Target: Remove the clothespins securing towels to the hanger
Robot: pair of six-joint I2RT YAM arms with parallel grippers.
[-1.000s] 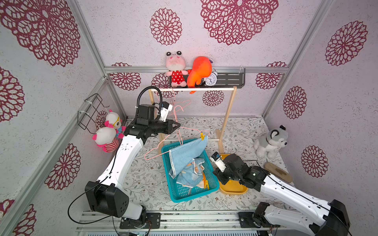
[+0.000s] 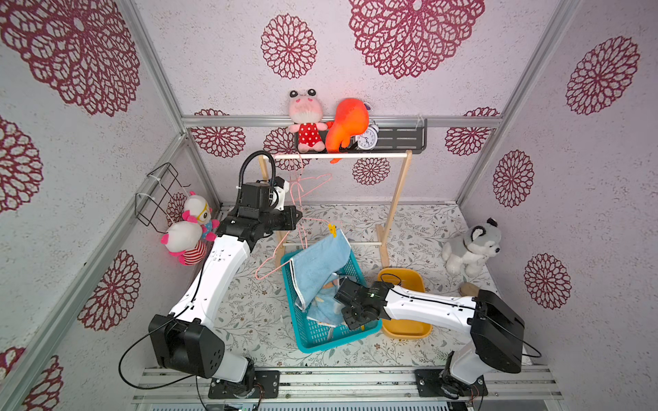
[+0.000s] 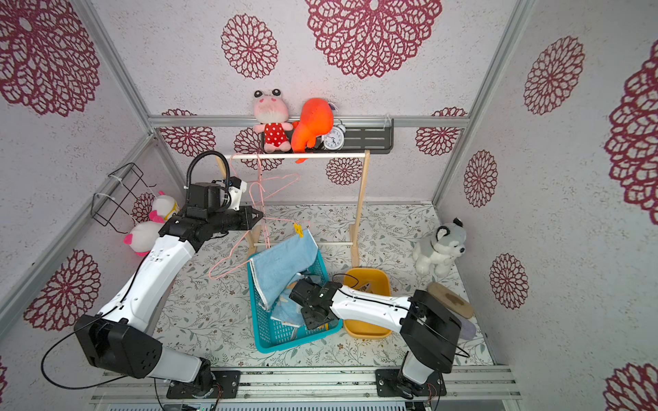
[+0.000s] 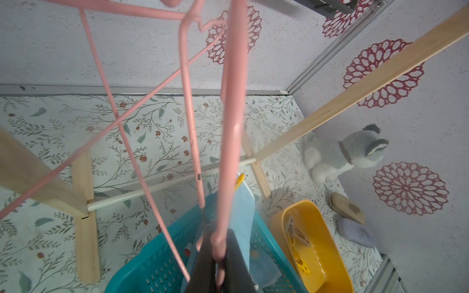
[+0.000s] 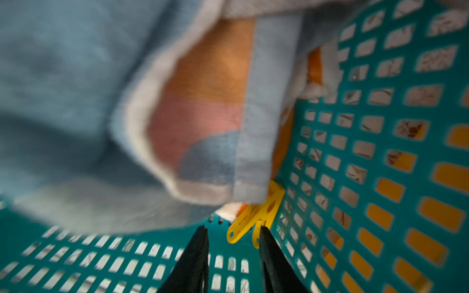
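Note:
My left gripper (image 2: pixel 299 217) is shut on the pink hanger (image 4: pixel 233 122), whose rod runs down between its fingers in the left wrist view. From that hanger a light blue towel (image 2: pixel 320 260) hangs over the basket, with a yellow clothespin (image 2: pixel 332 230) at its upper right corner. A second towel (image 5: pixel 210 141), blue with orange and pink patches, lies crumpled in the teal basket (image 2: pixel 305 342). Another yellow clothespin (image 5: pixel 259 210) sits at its edge, against the basket wall. My right gripper is inside the basket, part open, its fingertips just short of this clothespin with nothing between them.
The yellow bin (image 2: pixel 408 331) stands right beside the basket, with clothespins (image 4: pixel 299 254) inside. Behind the basket rises the wooden rack (image 2: pixel 394 198), with another pink hanger (image 3: pixel 274 179) there. A plush husky (image 2: pixel 473 248) sits at the right wall.
My right gripper has swung left from over the yellow bin and down into the basket. The left gripper has shifted slightly left, carrying the hanger, towel and upper clothespin along.

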